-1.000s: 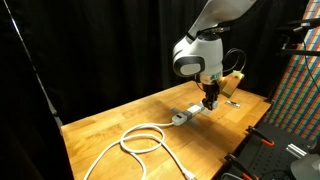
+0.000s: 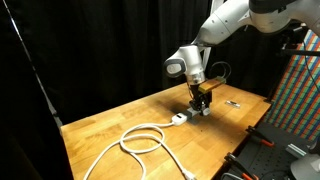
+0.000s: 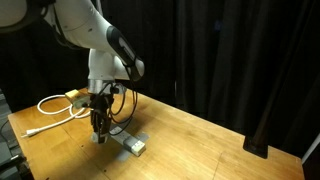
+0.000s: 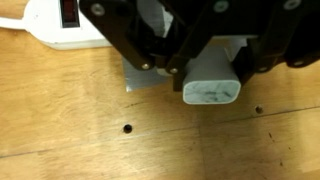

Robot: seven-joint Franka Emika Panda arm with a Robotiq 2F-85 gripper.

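Note:
My gripper point(image 2: 201, 104) points down, low over the right part of the table. It is shut on a small whitish block point(image 4: 211, 92), whose blunt end shows between the dark fingers in the wrist view. A white power strip point(image 3: 128, 143) lies on the table right beside the gripper. Part of the strip point(image 4: 70, 38) with a dark switch appears at the upper left of the wrist view. The gripper hides some of the strip, and I cannot tell whether the block touches it.
A white cord point(image 2: 130, 137) loops over the table, with its plug end point(image 2: 187, 174) near the front edge. Some small pale item point(image 2: 232, 103) rests right of the gripper. The wooden table point(image 3: 220, 155) is bare over a wide area away from the cord. Black curtains hang behind.
The arm has shifted left in exterior view 1, bringing the gripper closer over the power strip. The strip and cord look unmoved.

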